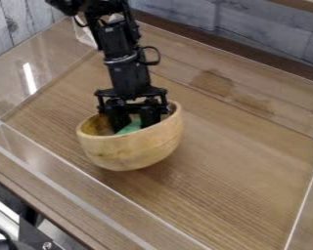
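A black robot arm comes down from the top left into a wooden bowl [130, 151] on the table, left of centre. Its gripper [133, 119] is at the bowl's upper part, with a green object [128, 129] beneath the fingers, mostly hidden by them. The fingers look closed on something in the bowl, though what exactly they hold is hard to make out.
The wooden tabletop [238, 166] is clear to the right and in front. A raised wooden edge runs along the back right. A white object is partly visible at the top behind the arm.
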